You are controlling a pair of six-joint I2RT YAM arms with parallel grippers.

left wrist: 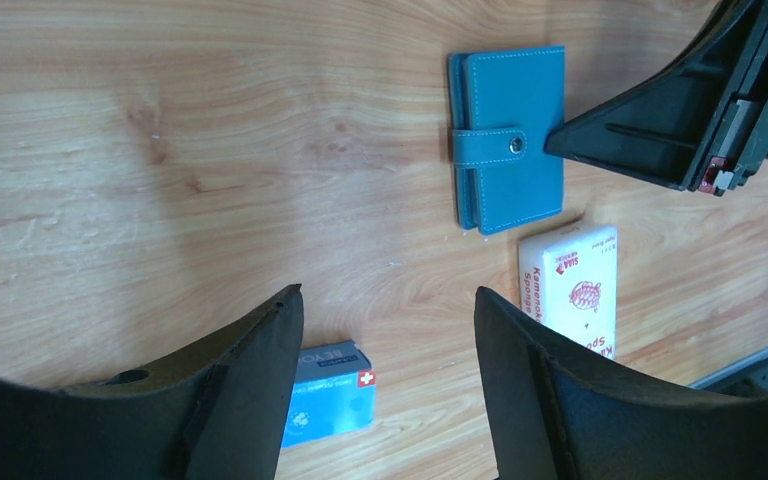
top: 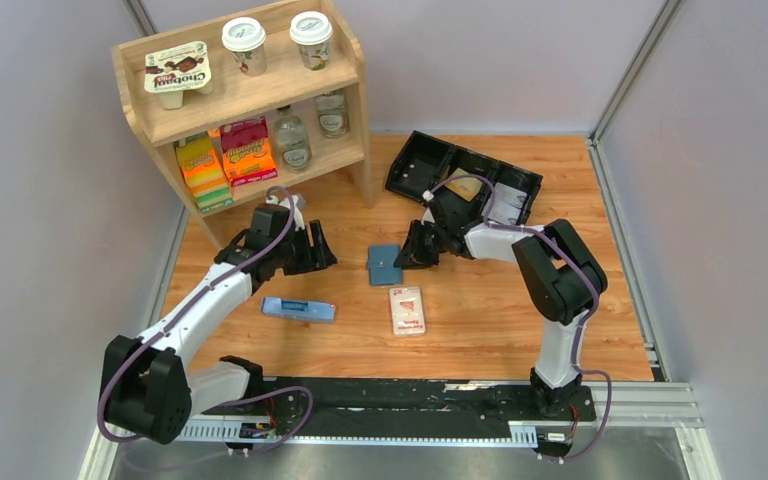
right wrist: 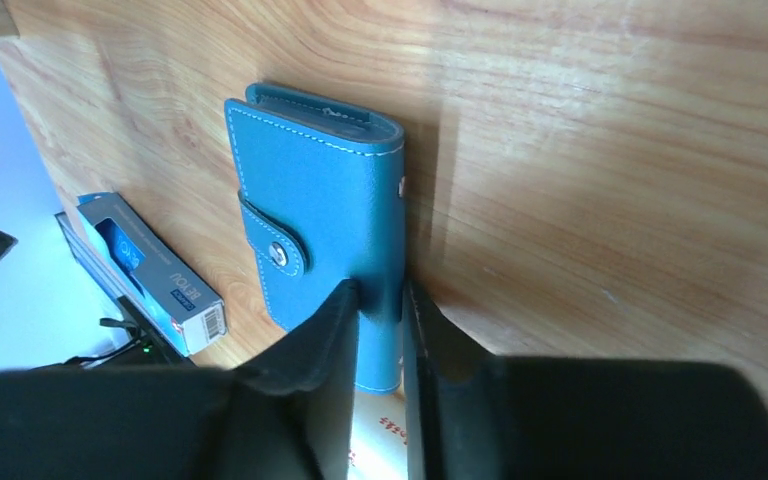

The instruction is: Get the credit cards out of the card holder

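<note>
The blue card holder has its snap strap fastened and no card sticking out. My right gripper is at its spine edge, one finger on the front face and the other behind. In the right wrist view the spine fills the narrow gap between these fingers. The left wrist view shows the card holder with a right fingertip against its edge. Well to the left of it, my left gripper stands open and empty above the table.
A white card box lies just in front of the card holder. The blue narrow box is below the left gripper. Behind the right arm sits a black divided tray; a wooden shelf fills the back left.
</note>
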